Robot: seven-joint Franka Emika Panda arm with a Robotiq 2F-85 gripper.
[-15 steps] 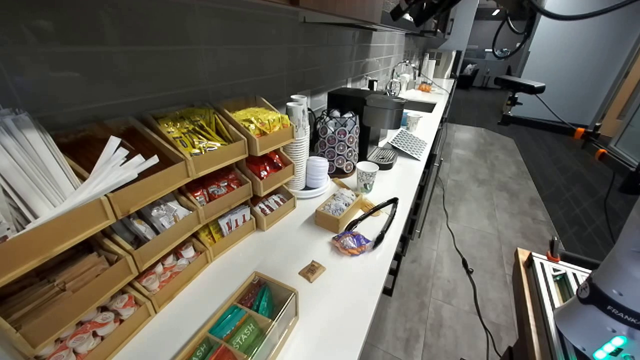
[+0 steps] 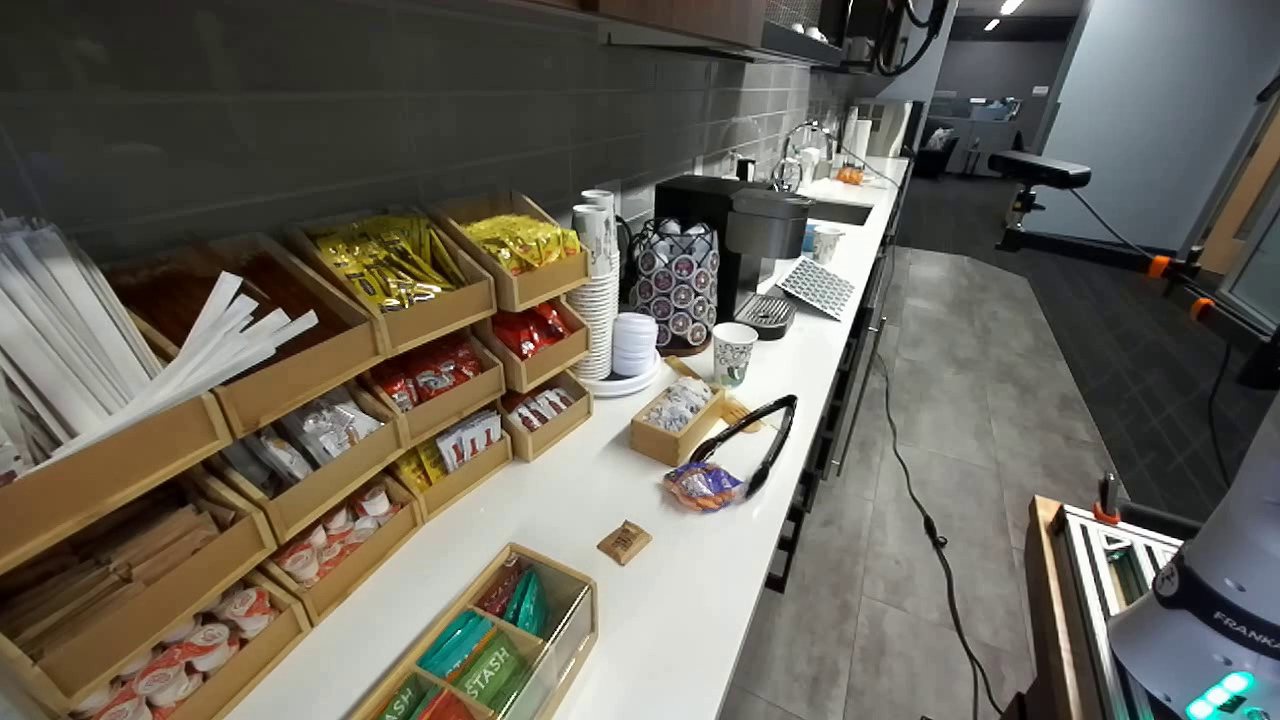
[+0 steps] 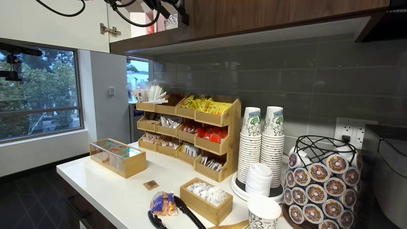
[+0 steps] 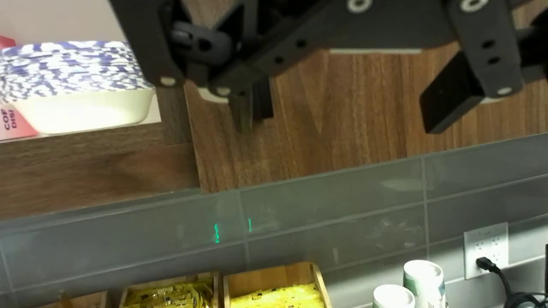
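Observation:
In the wrist view my gripper stands open, its dark fingers wide apart with nothing between them. Behind it is a closed wood-grain cabinet door [image 4: 329,138]. Left of that door is a lit, open cabinet holding blue-and-white patterned paper bowls [image 4: 77,77], with a pink box [image 4: 20,123] partly hidden behind them. A white cabinet door [image 3: 72,24] is swung open in exterior view 2, and dark parts of my arm hang in front of the opening. Whether the gripper touches the wood cannot be told.
Below stand a wooden condiment rack [image 3: 234,141], stacked paper cups [image 3: 250,152] and a pod holder [image 3: 320,179]. A tea box [image 2: 576,624], a brown packet [image 2: 624,542], an orange-and-purple bag [image 2: 704,486] and black tongs [image 2: 774,444] rest on the white counter [image 2: 672,624].
In exterior view 1 the arm's dark parts and cable loops have shifted left at the top of the frame, closer to the cabinets. The counter items have stayed put.

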